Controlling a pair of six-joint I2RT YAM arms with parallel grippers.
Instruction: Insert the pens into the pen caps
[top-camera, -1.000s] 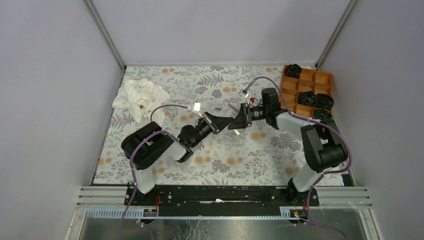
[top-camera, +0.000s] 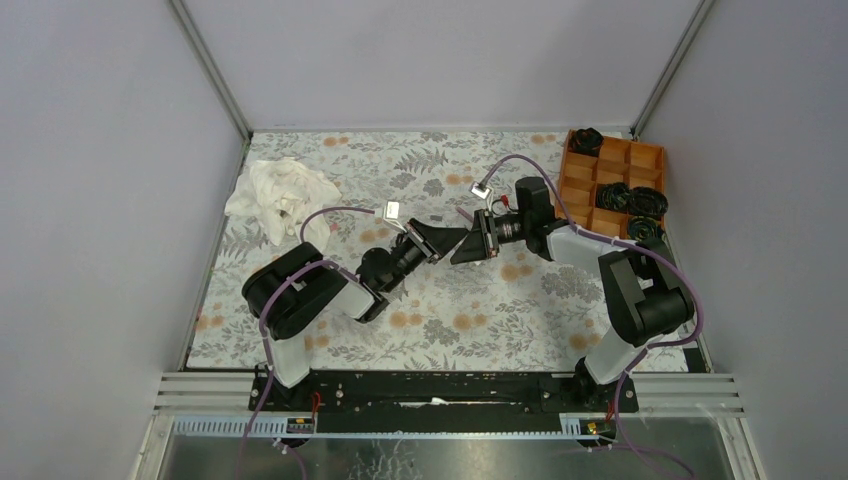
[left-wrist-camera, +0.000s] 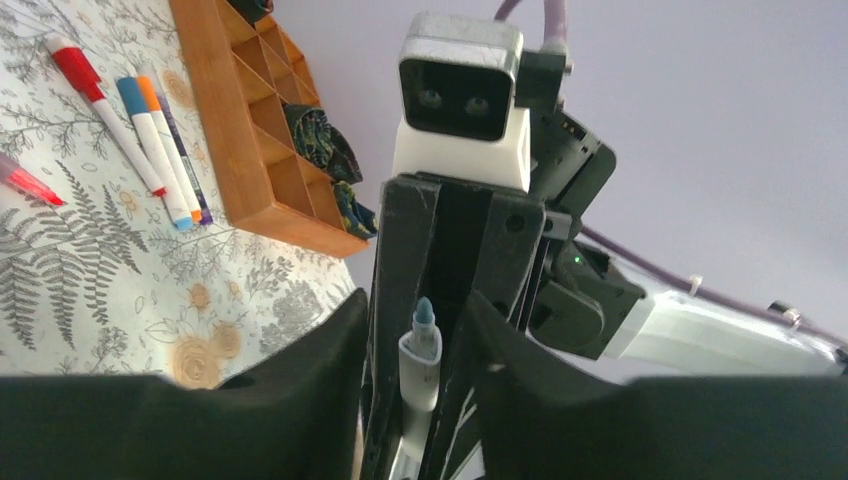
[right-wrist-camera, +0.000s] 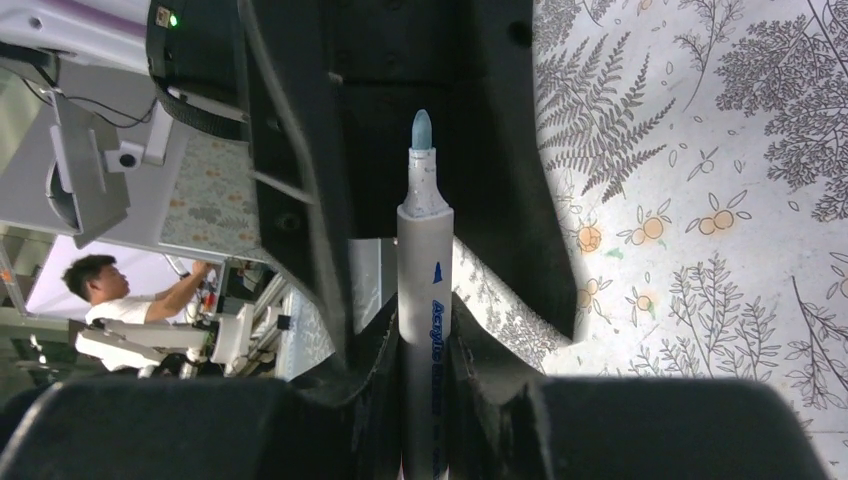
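Note:
A white marker (right-wrist-camera: 425, 260) with a bare light-blue tip stands upright in the right wrist view, and my right gripper is shut on its body. Around the tip, the fingers (right-wrist-camera: 540, 260) of my left gripper stand apart on both sides, with a visible gap to the marker. In the left wrist view the same marker (left-wrist-camera: 420, 365) shows between the blurred fingertips of my left gripper, which is part open. Both grippers meet near the table's middle in the top view. No loose cap for this marker can be made out.
Several more markers lie on the table: a red one (left-wrist-camera: 115, 125), a blue-ended one (left-wrist-camera: 155, 150) and an orange-ended one (left-wrist-camera: 172, 150). A wooden compartment box (top-camera: 627, 153) with dark coils stands at the right; a white cloth (top-camera: 283, 200) lies at the left. The front middle is clear.
My right gripper has shifted slightly left and now overlaps the left gripper's tip in the top view.

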